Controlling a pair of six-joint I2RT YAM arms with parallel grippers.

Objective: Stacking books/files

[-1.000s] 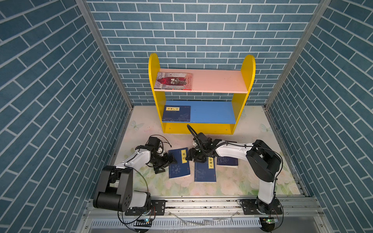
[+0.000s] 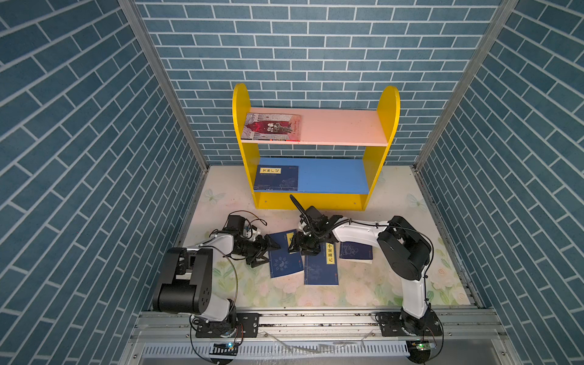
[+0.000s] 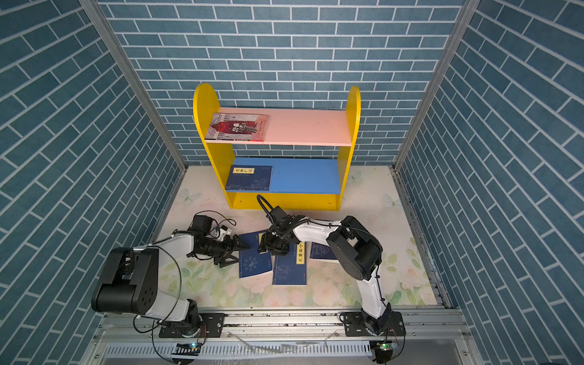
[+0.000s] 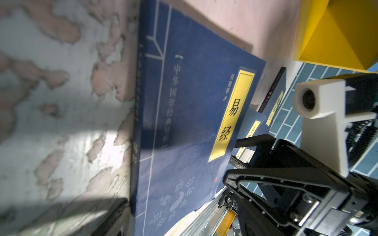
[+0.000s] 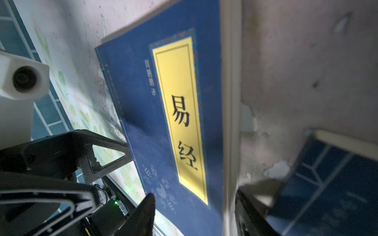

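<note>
A blue book with a yellow title label (image 4: 232, 118) lies between my two grippers, slightly turned on the table. At its spine side my left gripper (image 2: 266, 250) stands open; in the left wrist view its finger (image 4: 118, 220) reaches past the spine. From the other side my right gripper (image 2: 298, 244) is at the page edge, fingers parted, one finger (image 5: 145, 216) over the cover and the other beyond the pages. Part of the label is hidden by that gripper from above. A second blue book (image 2: 321, 270) lies just to the right, partly under the right gripper.
A third blue book (image 2: 356, 250) lies farther right, partly behind the right arm. The yellow shelf (image 2: 310, 200) behind holds a blue book (image 2: 276, 177) on its blue board and a red-patterned book (image 2: 272, 127) on its pink board. Both boards are bare on the right.
The book between the grippers has shifted right, toward the right gripper. My left gripper has moved right along with it, while the right one has moved slightly left.
</note>
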